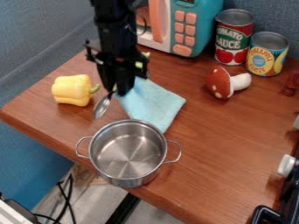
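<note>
The black gripper (pixel 117 84) is over the light-blue cloth (pixel 158 106), above and behind the steel pot (pixel 128 168). A silver spoon (pixel 101 108) hangs below the gripper, which appears shut on it; the fingers are dark and partly hard to make out. The pot stands near the table's front edge, with its handles out to the sides. A yellow pepper (pixel 73 90) lies left of the gripper.
A teal toy microwave (pixel 187 26), two cans (pixel 232 39) and a red mushroom (pixel 222 82) sit at the back and right. A black appliance (pixel 278 201) is at the right edge. The table's (pixel 216 149) right-middle is clear.
</note>
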